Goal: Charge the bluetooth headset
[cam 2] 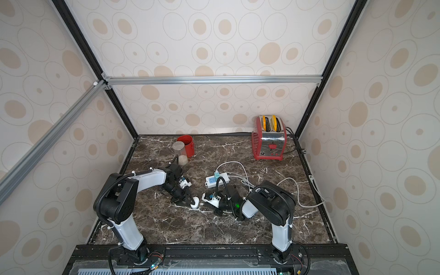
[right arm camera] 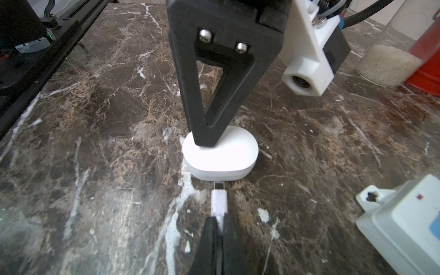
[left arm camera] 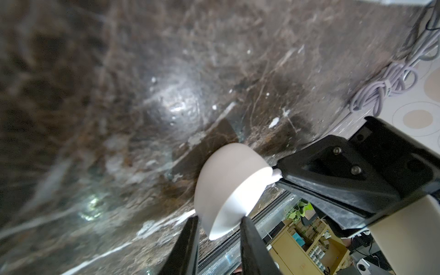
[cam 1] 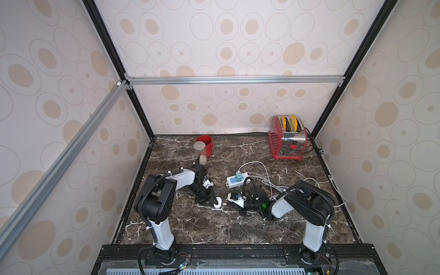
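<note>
The white oval headset case [right arm camera: 220,155] is held just above the dark marble counter. My left gripper [cam 1: 215,201] is shut on it, its fingertip over the case's top in the right wrist view and the case between the fingers in its own view. Facing it from the right, my right gripper is shut on a white USB-C cable plug [right arm camera: 219,201]. The plug's metal tip points at the case's near side, very close to it; whether they touch I cannot tell.
A white power strip [cam 1: 232,183] with a cyan charger [cam 1: 238,176] and cables lies behind the grippers. A clear jar [cam 1: 199,149] and red cup [cam 1: 206,139] stand back left, a red toaster [cam 1: 286,142] back right. The front of the counter is fairly clear.
</note>
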